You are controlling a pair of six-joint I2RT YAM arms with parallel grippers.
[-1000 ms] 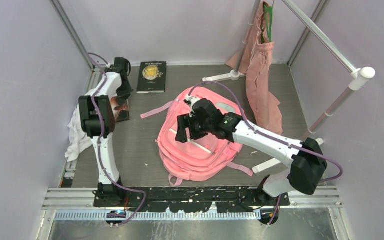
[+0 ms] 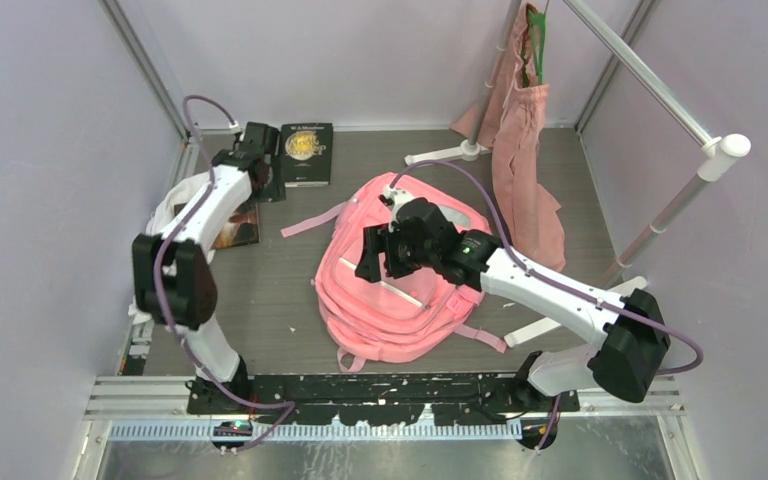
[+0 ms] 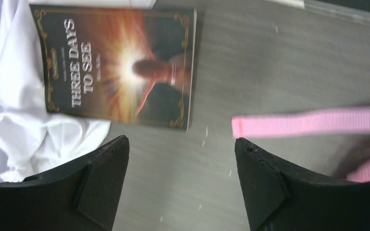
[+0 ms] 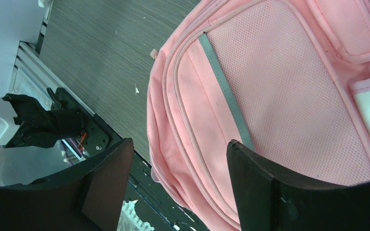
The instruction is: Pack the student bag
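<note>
A pink backpack (image 2: 345, 300) lies in the middle of the floor. My right gripper is over it, fingers apart with nothing between them. My left gripper stands open at the back left, above the "Three Days to See" book (image 3: 111, 67), which lies on white cloth (image 3: 14, 144). A dark book with a gold title (image 2: 302, 155) lies by the back wall. In the left wrist view, one pink strap (image 3: 308, 122) reaches across the floor to the right of the book.
A metal rack (image 2: 660, 90) on the right has pink cloth (image 2: 525, 180) hanging from it. Walls bound the floor at left, back and right. Bare floor (image 2: 260, 320) shows left of the backpack.
The left arm now reaches less far back, and farther right, over the back-left books than a second ago. The right arm has shifted slightly over the backpack.
</note>
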